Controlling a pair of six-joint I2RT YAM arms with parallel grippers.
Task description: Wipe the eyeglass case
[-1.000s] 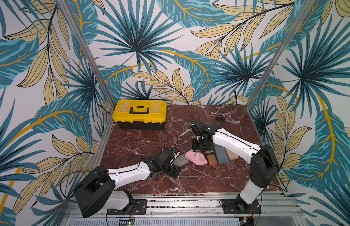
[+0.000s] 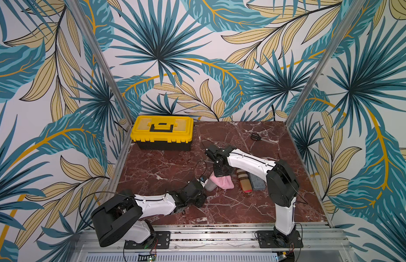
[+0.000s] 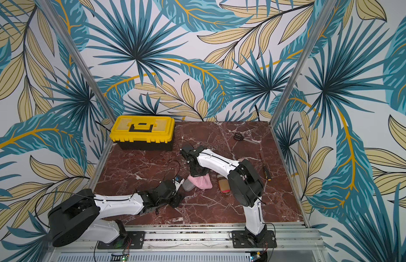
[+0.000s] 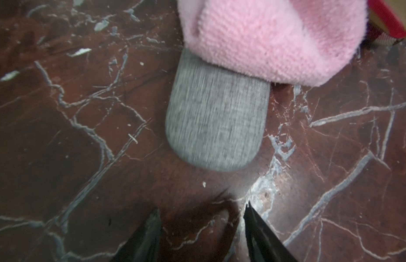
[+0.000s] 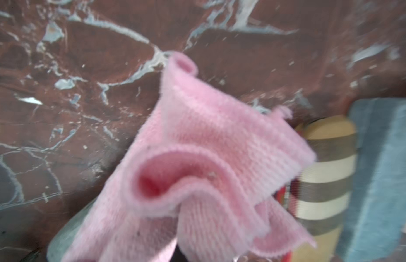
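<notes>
The grey fabric eyeglass case [image 4: 218, 118] lies on the marble-patterned table, its near rounded end bare and its far part under the pink cloth [image 4: 272, 43]. My right gripper [image 2: 220, 172] is above the case, shut on the bunched cloth; in the right wrist view folds of the cloth [image 5: 203, 174] hide its fingertips. Close to the case's near end is my left gripper. Its fingers [image 4: 146, 235] stand apart in the left wrist view, with bare table showing between them and the case beyond their tips.
Right of the cloth lie a striped brown case [image 5: 327, 183] and a blue-grey case [image 5: 377, 174]. A yellow toolbox [image 2: 162, 128] stands at the back left, scissors [image 2: 256, 136] at the back right. The front of the table is clear.
The right gripper has moved the cloth further left over the case than it was about a second ago. The left arm shifted slightly.
</notes>
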